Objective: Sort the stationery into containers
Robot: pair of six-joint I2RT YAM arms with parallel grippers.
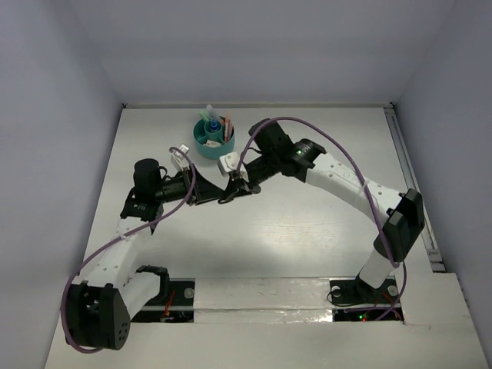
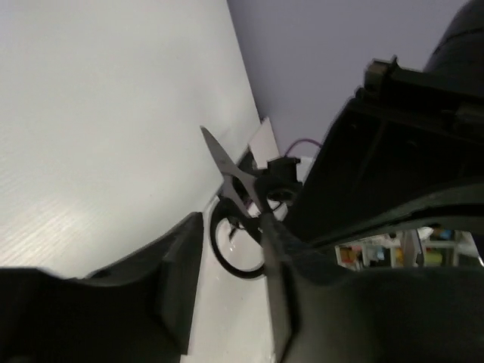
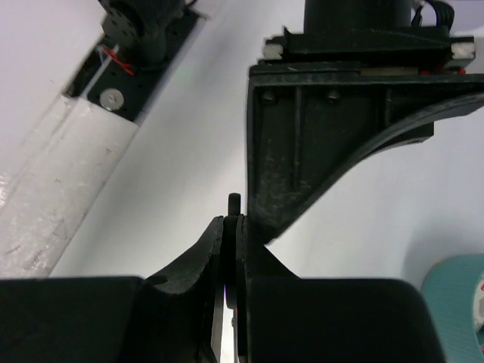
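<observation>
A pair of black-handled scissors (image 2: 234, 180) hangs between the grippers, which meet near the middle of the top view. My right gripper is shut on the scissors, a dark handle showing between its fingers. My left gripper (image 1: 215, 194) is right beside it, its blurred fingers just below the scissors' handle loops in the left wrist view, apparently parted. The teal container (image 1: 201, 146) with pens and other stationery stands behind the grippers, its side also visible in the right wrist view.
The white table (image 1: 277, 231) is clear around the arms. Grey walls border it at the back and sides. Arm bases sit along the front edge.
</observation>
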